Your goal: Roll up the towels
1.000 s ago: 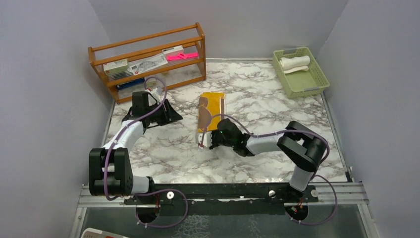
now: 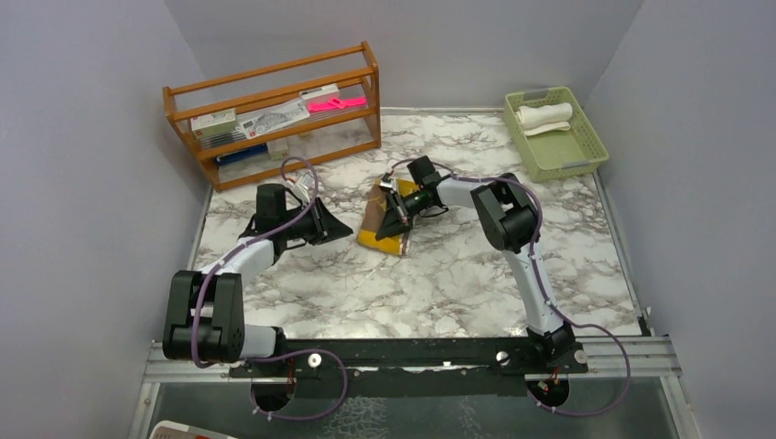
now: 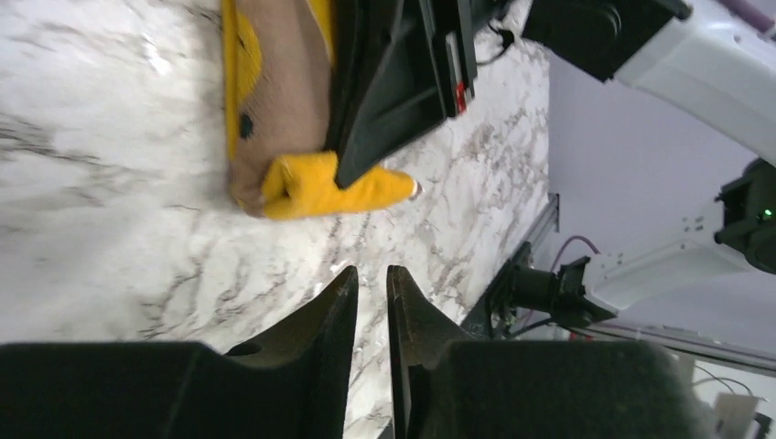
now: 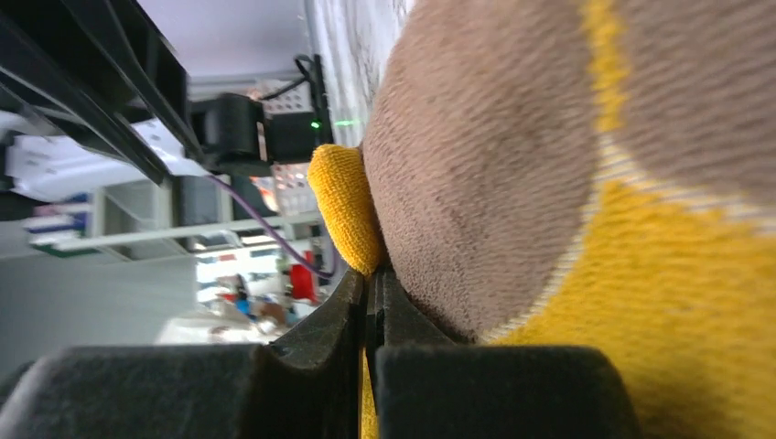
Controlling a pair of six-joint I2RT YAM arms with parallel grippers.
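A yellow and brown towel lies on the marble table in the top view, its near part bunched and partly covered by my right arm. My right gripper is shut on the towel's edge: a yellow corner sticks up past the fingertips, and cloth shows in the slit between them. Brown and yellow fabric fills the right of that view. To the towel's left, my left gripper stands slightly open, a narrow empty gap between its fingers. The towel is beyond those fingertips, not touching them.
A wooden rack with boxes and a pink item stands at the back left. At the back right is a green basket holding white rolled towels. Bare table lies in front of the towel and to its right.
My right gripper has moved from the towel's near edge back over its middle, and the near part now looks gathered. My left gripper has shifted slightly right and nearer the front.
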